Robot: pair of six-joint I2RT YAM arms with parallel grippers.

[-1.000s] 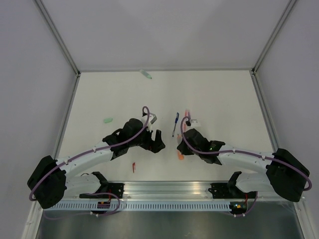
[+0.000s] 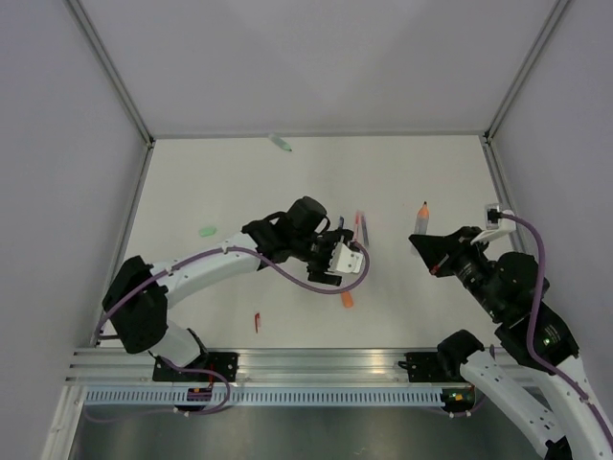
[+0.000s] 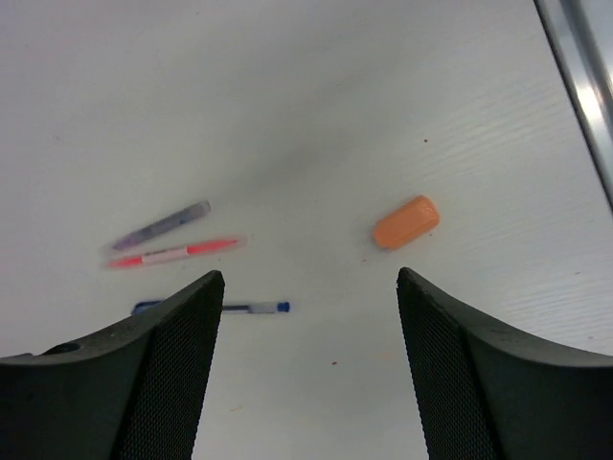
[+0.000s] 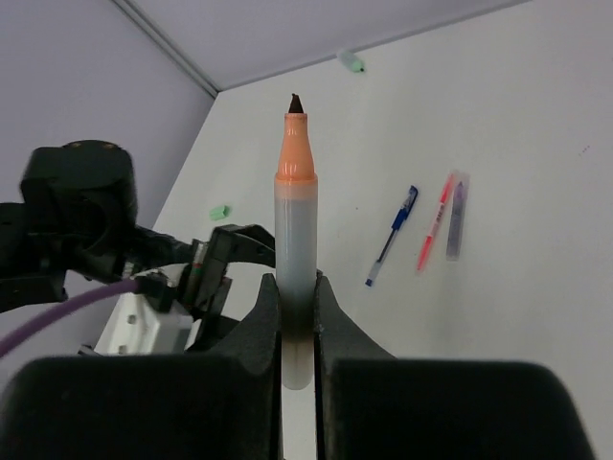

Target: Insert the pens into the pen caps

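Observation:
My right gripper is shut on an upright orange-tipped pen [image 4: 296, 230] with a translucent barrel, raised at the right in the top view. My left gripper is open above the table, empty, facing down toward the orange cap [image 3: 407, 222], which lies at the front centre [image 2: 347, 299]. A blue pen [image 4: 402, 212], a pink pen [image 4: 435, 220] and a grey-purple pen [image 4: 457, 216] lie near it on the table.
The white table [image 2: 211, 172] is mostly clear. A pale green item [image 2: 281, 143] lies at the back, a green piece [image 2: 207, 231] at the left, and a small red item [image 2: 257, 322] at the front left. Metal frame rails edge the table.
My right arm has lifted the orange-tipped pen and swung it up and to the right. My left gripper has moved rightward, over the middle of the table.

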